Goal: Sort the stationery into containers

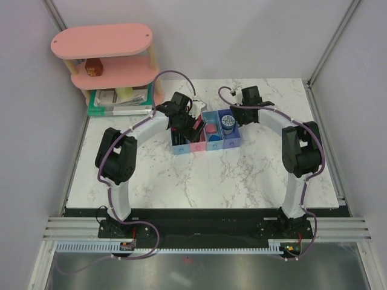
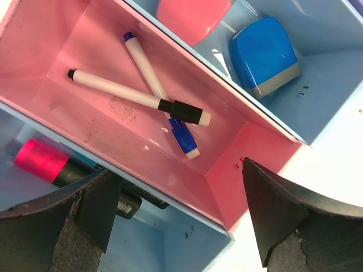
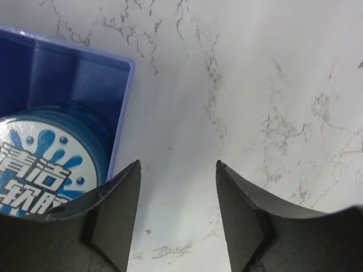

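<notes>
My left gripper is over the front of the pink container (image 2: pixel 224 198), its fingers apart and empty. Two white markers lie crossed inside: one with a black cap (image 2: pixel 187 113), one with a blue cap (image 2: pixel 182 136). The light blue container (image 2: pixel 187 243) on the left holds black-bodied pens or markers, one with a pink end (image 2: pixel 39 161). Another light blue container holds a pink block (image 2: pixel 190 20) and a blue-and-white block (image 2: pixel 264 54). In the right wrist view, a round tub (image 3: pixel 45 164) sits in the dark blue container (image 3: pixel 127 85); my right gripper stands open beside its wall, holding nothing.
A pink two-tier shelf (image 1: pixel 101 41) with a brown block (image 1: pixel 94 67) on it stands at the back left. Books or folders (image 1: pixel 121 99) lie under it. The white table (image 1: pixel 163 184) is clear in front of the containers and to their right.
</notes>
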